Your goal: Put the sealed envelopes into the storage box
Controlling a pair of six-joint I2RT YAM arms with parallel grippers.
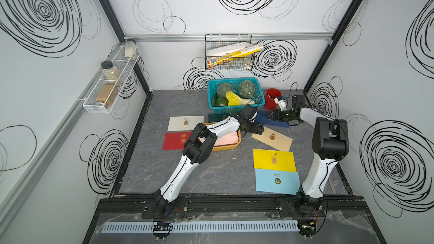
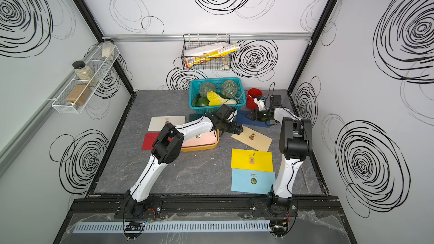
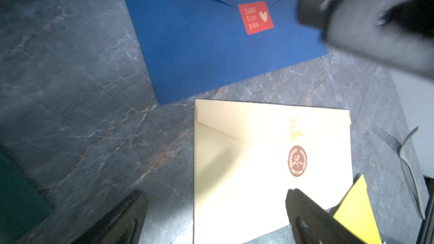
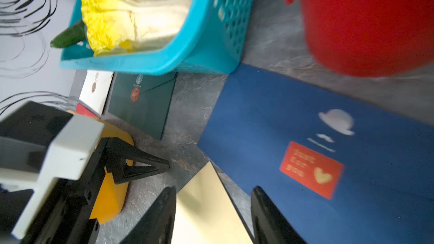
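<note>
The cream envelope (image 1: 281, 141) lies flat on the table, just right of the storage box. My left gripper is open above its left part, nothing gripped. Over the table near the blue envelope (image 4: 271, 126), my right gripper stands part open; a corner of the cream envelope shows between its fingers in the right wrist view, below them. The orange storage box (image 2: 199, 148) holds a pink envelope (image 2: 189, 142), partly covered by the left arm. Yellow (image 1: 263, 158) and light blue (image 1: 266, 180) envelopes lie at the front right.
White (image 1: 176, 122) and red (image 1: 171, 141) envelopes lie left of the box, a dark green one (image 4: 135, 108) behind it. A teal vegetable basket (image 1: 212, 95) and red container (image 4: 361, 18) stand at the back. A fork (image 3: 409, 162) lies far right. The front-left table is clear.
</note>
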